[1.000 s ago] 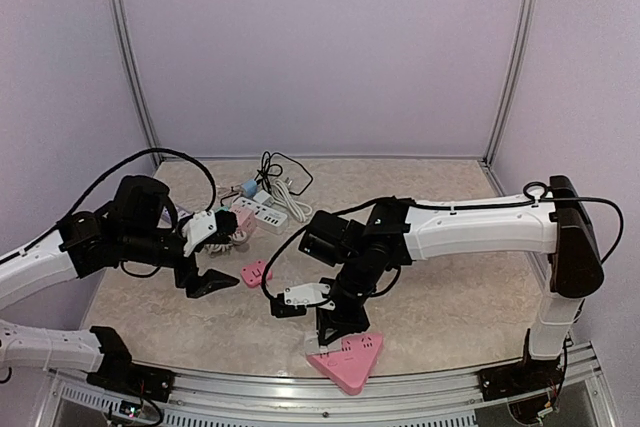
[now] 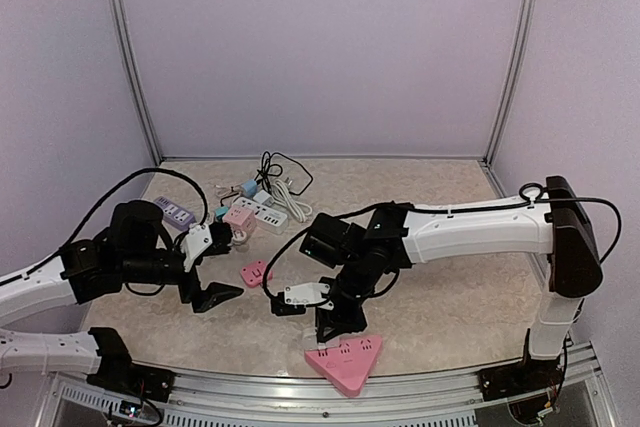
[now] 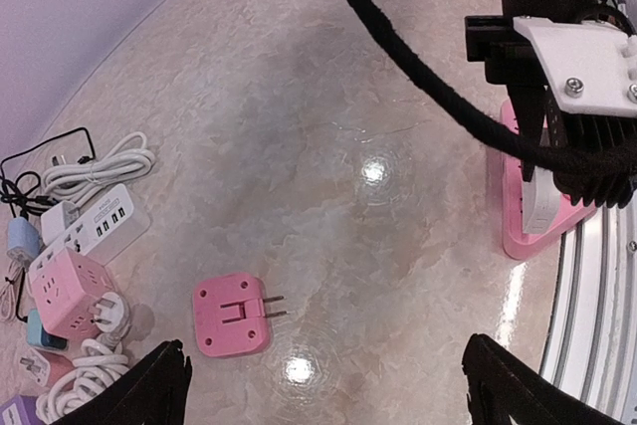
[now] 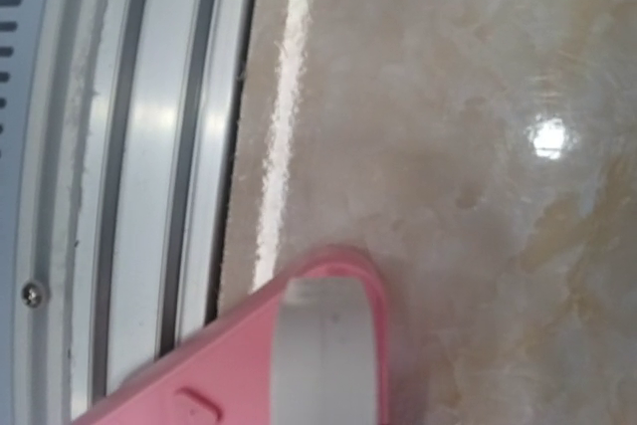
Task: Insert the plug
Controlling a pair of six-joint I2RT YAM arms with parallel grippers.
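Near the front edge lies the pink triangular power strip [image 2: 350,367], with sockets on its top. My right gripper [image 2: 332,331] is low over its left corner, shut on a white block [image 3: 540,201]. In the right wrist view, that white block [image 4: 324,355] covers part of the pink strip [image 4: 234,365]; whether it sits in a socket is hidden. A small pink square plug [image 3: 231,318] lies flat on the table, its two metal prongs sticking out sideways. My left gripper is open above the table near that plug, nothing between its fingers.
At the back left are a white power strip [image 2: 262,214], a pink cube [image 2: 238,219], a purple strip [image 2: 175,213] and coiled cables [image 2: 291,201]. Metal rails [image 2: 300,387] border the front. The table's right and centre back are bare.
My left gripper has come towards the front of the table over the last second, with a slight sideways shift. The right gripper and pink strip look almost unmoved.
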